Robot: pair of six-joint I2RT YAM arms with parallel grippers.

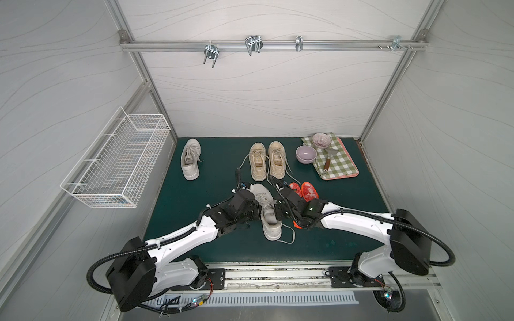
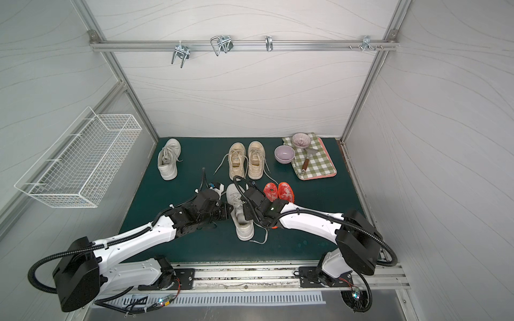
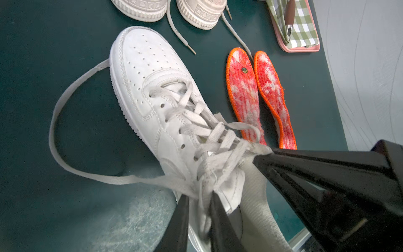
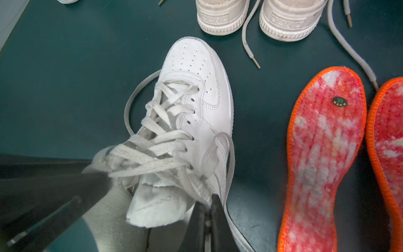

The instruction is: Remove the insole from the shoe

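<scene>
A white sneaker with loosened laces lies between both arms, toe away from me. In the left wrist view, my left gripper is at the lace bundle by the tongue, its fingers either side of lace; whether they grip is unclear. In the right wrist view, my right gripper is shut at the laces beside the tongue, a lace end at its fingertips. The shoe's interior is mostly hidden. Two red-and-white insoles lie right of the shoe.
Two beige shoes stand behind; another white shoe is at back left. A tray with checked cloth, two bowls and a wooden-handled tool is at back right. A wire basket hangs on the left.
</scene>
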